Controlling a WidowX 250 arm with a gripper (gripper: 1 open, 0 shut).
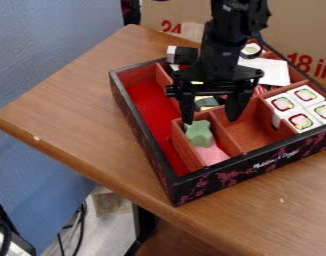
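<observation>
My black gripper point(210, 108) hangs over a black box point(182, 195) with red compartments, its two fingers apart and pointing down. Below it a light green piece point(198, 134) lies in a middle compartment, with a pink piece point(213, 155) in front of it. Several white pieces with red-and-green centres point(309, 96) sit at the right of the box. The left red compartment point(152, 110) looks empty. Nothing is between the fingers.
The box stands on a wooden table point(72, 100), which is clear to the left and front. A printed cardboard panel point(173, 12) stands behind. Cables lie on the floor at lower left.
</observation>
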